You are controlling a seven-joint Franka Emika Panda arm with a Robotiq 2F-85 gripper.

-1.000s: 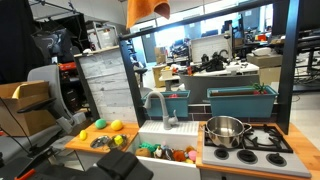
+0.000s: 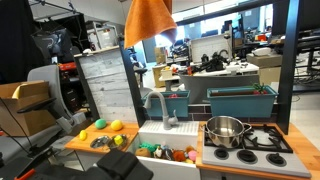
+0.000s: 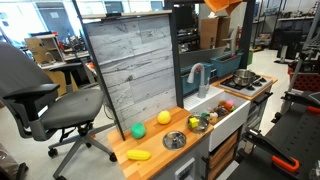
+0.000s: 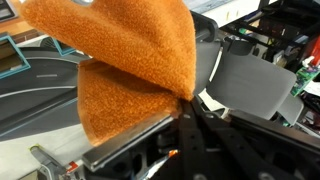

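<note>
An orange cloth (image 4: pixel 140 60) fills much of the wrist view, bunched at the tips of my gripper. The fingers are shut, with the cloth pinched between them. High in exterior view 1 the cloth (image 2: pixel 150 20) hangs in the air above the sink area, its upper part cut off by the frame. Only a lower bit of the cloth (image 3: pixel 218 4) shows at the top edge of exterior view 2. Neither exterior view shows the gripper itself.
Below stand a white sink with a faucet (image 2: pixel 160 106) and colourful items (image 2: pixel 168 153) in it, a steel pot (image 2: pixel 226 131) and a stove (image 2: pixel 255 147). Toy fruits and a metal bowl (image 3: pixel 174 140) lie on the wooden counter (image 3: pixel 125 150). A dark overhead beam (image 2: pixel 215 13) runs near the cloth.
The orange cloth has come down in exterior view 1, and more of it shows than a second ago. Things on the counter have stayed put.
</note>
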